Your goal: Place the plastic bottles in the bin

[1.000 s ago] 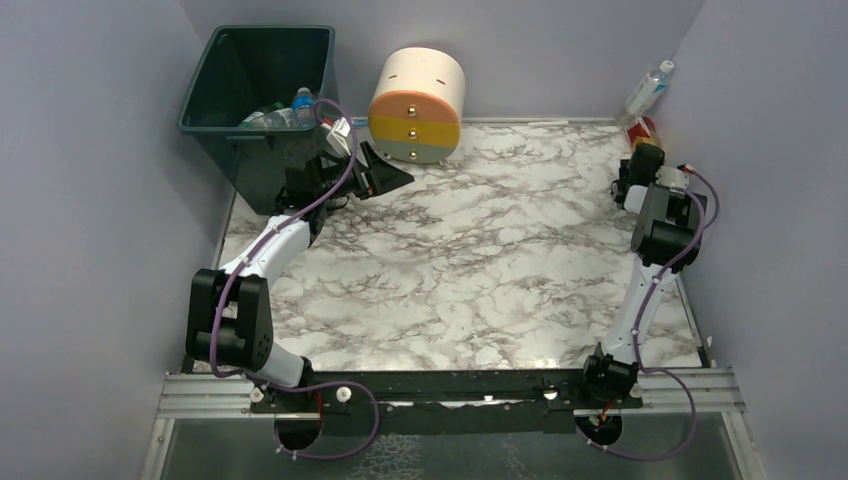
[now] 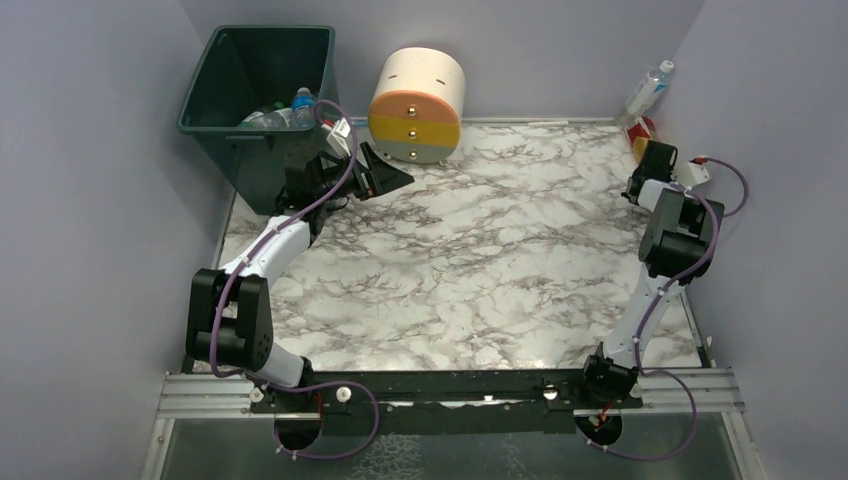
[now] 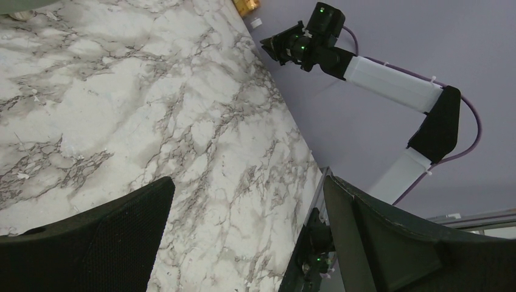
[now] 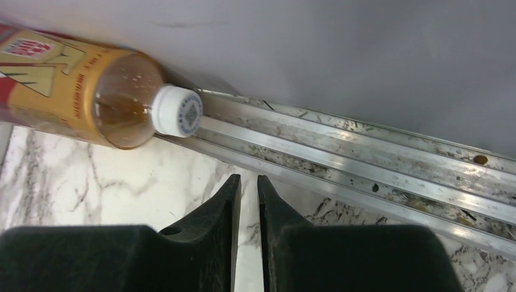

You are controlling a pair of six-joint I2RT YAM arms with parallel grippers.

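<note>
An orange-labelled bottle with a white cap lies on its side along the right wall. My right gripper is just short of the cap, its fingers nearly together, with no bottle between them. A clear bottle leans in the back right corner. Several bottles are inside the dark green bin at back left. My left gripper hangs open beside the bin, empty.
A rounded drawer box stands at the back, right of the bin. The marble table is clear in the middle. Walls and metal rails edge the right side.
My right gripper has shifted toward the right wall, uncovering more of the orange bottle in the top view. The left arm is unchanged.
</note>
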